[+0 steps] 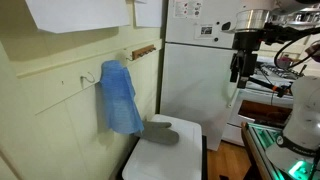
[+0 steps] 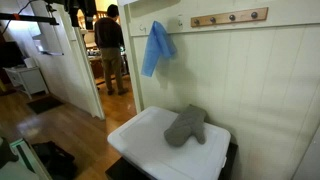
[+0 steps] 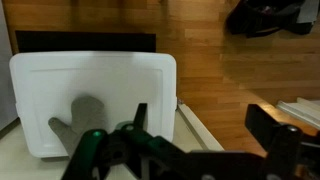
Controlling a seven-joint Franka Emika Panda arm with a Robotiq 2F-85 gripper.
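Observation:
A grey oven mitt lies on a white lid-like surface beside the wall. In the wrist view the mitt is at the lower left, on the same white surface. Blue translucent cloth hangs against the wall; exterior view 2 also shows this cloth on the wall. High on the right in exterior view 1, my gripper is well clear of mitt and cloth. From the wrist, the gripper is open, its fingers wide apart and nothing between them.
A wooden peg rack is fixed to the wall, right of the cloth. The white refrigerator stands behind. Bare wooden floor lies beside the white surface. A person stands in the doorway beyond.

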